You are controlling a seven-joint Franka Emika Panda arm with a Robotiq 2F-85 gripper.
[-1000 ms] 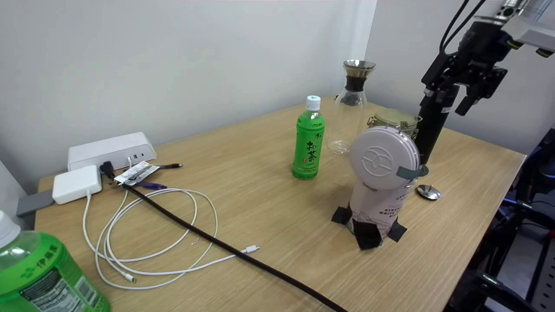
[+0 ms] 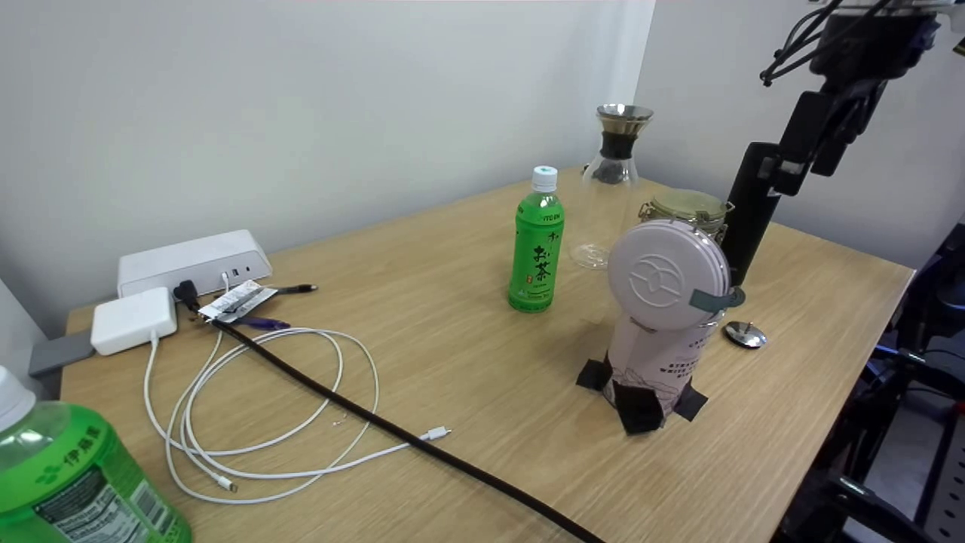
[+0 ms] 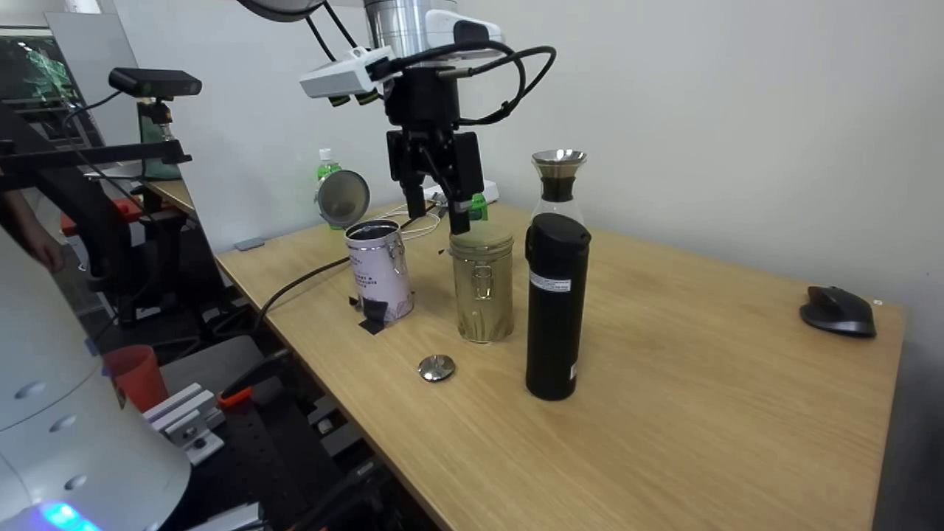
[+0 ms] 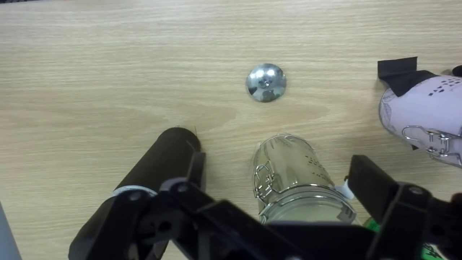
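My gripper (image 3: 437,221) stands open in the air, its fingers pointing down and nothing held between them. In exterior view 2 it appears above the canisters. A greenish clamp-lid jar (image 4: 294,169) shows between the spread fingers in the wrist view, below them; its lid is closed. The black tumbler (image 3: 554,318) is upright beside that jar. The pink canister (image 3: 382,274) has its round lid (image 2: 665,271) swung open, with black tape at its base. A small shiny metal lid (image 4: 266,82) lies on the bare table in front of the jar.
A glass carafe with a metal cone (image 2: 624,122) and a green tea bottle (image 2: 537,244) stand farther back. White cables (image 2: 362,362) and a black cord cover the table's other end. Near a mouse (image 3: 837,311), the table is largely clear.
In exterior view 1 the gripper has turned about its axis and shifted slightly. Its fingers now appear nearly in line with each other. The objects on the table have not moved.
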